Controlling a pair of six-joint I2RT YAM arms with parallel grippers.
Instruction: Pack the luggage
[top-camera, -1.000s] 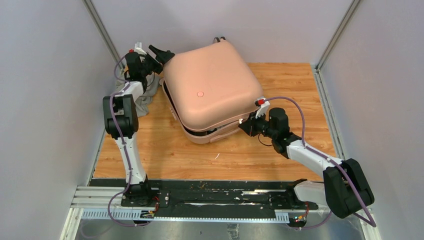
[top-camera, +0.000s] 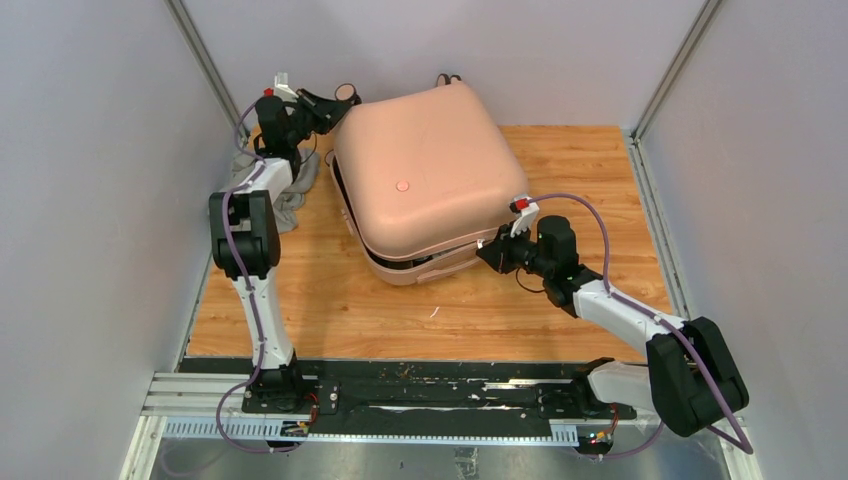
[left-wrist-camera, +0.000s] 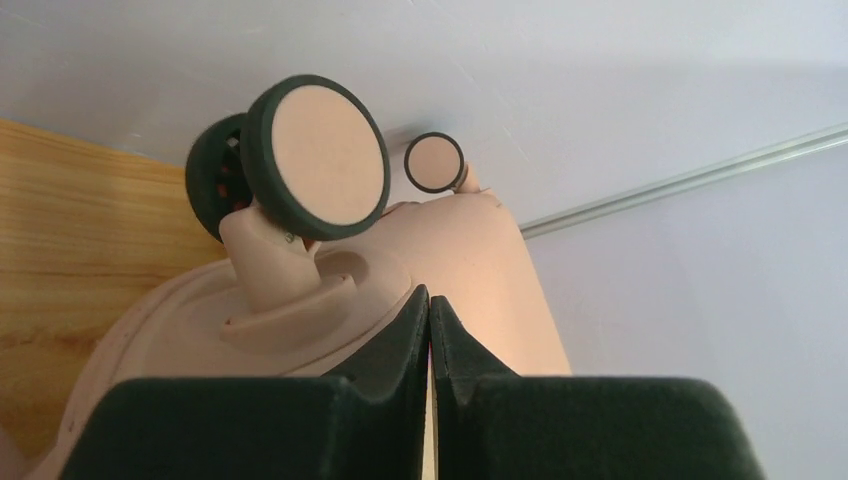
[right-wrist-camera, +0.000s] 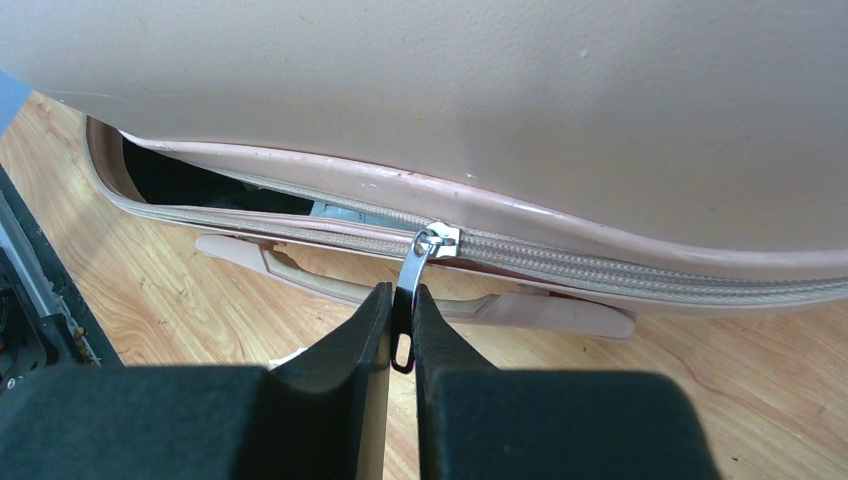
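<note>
The pink suitcase (top-camera: 430, 170) lies tilted on the table, its lid down and a gap showing along the front left. In the left wrist view, a double wheel (left-wrist-camera: 328, 155) stands on its wheel mount (left-wrist-camera: 275, 265) at the suitcase corner. My left gripper is shut with nothing between its fingers; the mount is outside them, up and to the left. At the front right, my right gripper is shut on the metal zipper pull (right-wrist-camera: 412, 265). The zipper is joined right of the slider and parted left of it.
A grey cloth (top-camera: 290, 200) lies at the left beside the left arm. The suitcase handle (right-wrist-camera: 540, 308) sits below the zipper. A farther wheel (left-wrist-camera: 434, 162) stands near the back wall. Bare wood (top-camera: 420, 325) shows in front of the suitcase.
My left gripper has gone from wide open to shut. Its fingers missed the wheel mount at the suitcase corner and came together with nothing between them. The wheel has swivelled. My right gripper stays on the pull.
</note>
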